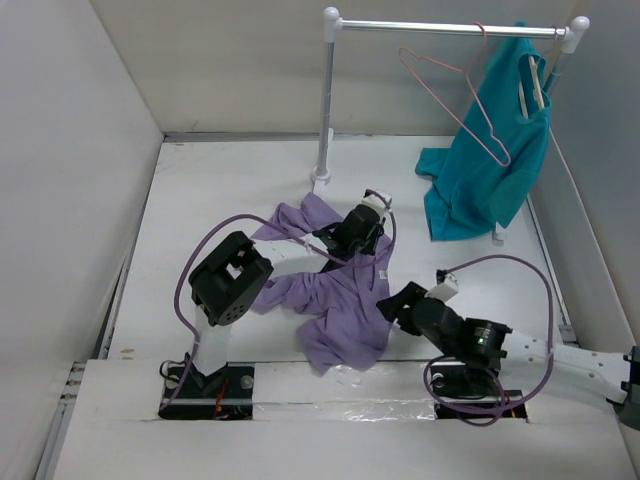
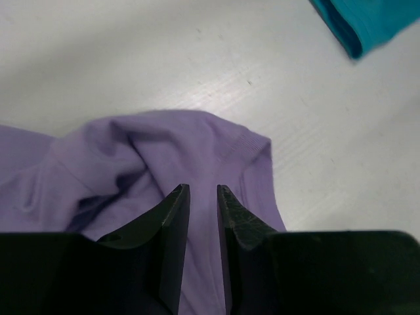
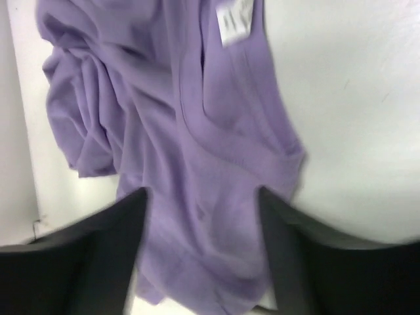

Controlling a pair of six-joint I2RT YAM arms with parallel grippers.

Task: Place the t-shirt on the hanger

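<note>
The purple t-shirt (image 1: pixel 330 320) lies crumpled on the white floor, also filling much of the right wrist view (image 3: pixel 164 131). My left gripper (image 1: pixel 372 235) is over its upper right part; in the left wrist view its fingers (image 2: pixel 167 249) are slightly apart above the cloth (image 2: pixel 170 144). My right gripper (image 1: pixel 395 305) is at the shirt's right edge, its blurred fingertips apart with nothing visibly between them. A pink hanger (image 1: pixel 436 95) hangs empty from the rail (image 1: pixel 420 27).
A teal shirt (image 1: pixel 480 180) hangs on a pale hanger at the rail's right, trailing onto the floor. The rail's post (image 1: pixel 325 110) stands behind the purple shirt. Bare floor lies to the left.
</note>
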